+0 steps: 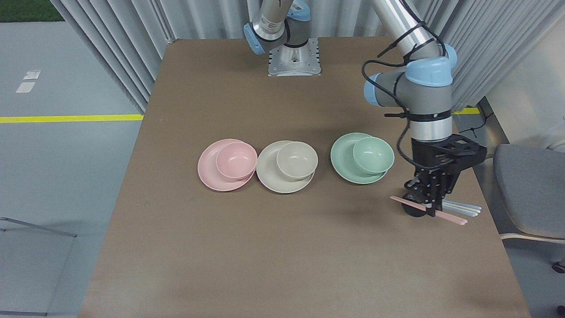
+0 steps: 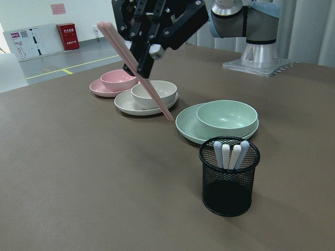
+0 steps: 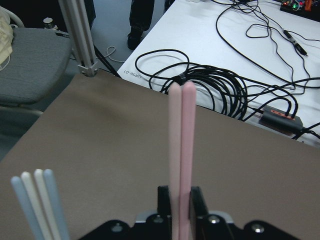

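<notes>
My gripper (image 1: 430, 204) is shut on a pair of pink chopsticks (image 2: 157, 97), held at a slant higher than the black mesh cup (image 2: 227, 191) and off to one side of it, as the left view shows. The cup holds light blue and white chopsticks (image 3: 42, 200); in the front view my gripper hides most of it. In the wrist view the pink chopsticks (image 3: 186, 145) stand between my fingers, to the right of the cup's chopsticks.
A pink plate (image 1: 208, 175) and bowl (image 1: 236, 159), a white plate (image 1: 273, 175) and bowl (image 1: 296, 159), and a green plate (image 1: 341, 156) and bowl (image 1: 373, 154) stand in a row. The table's front is clear.
</notes>
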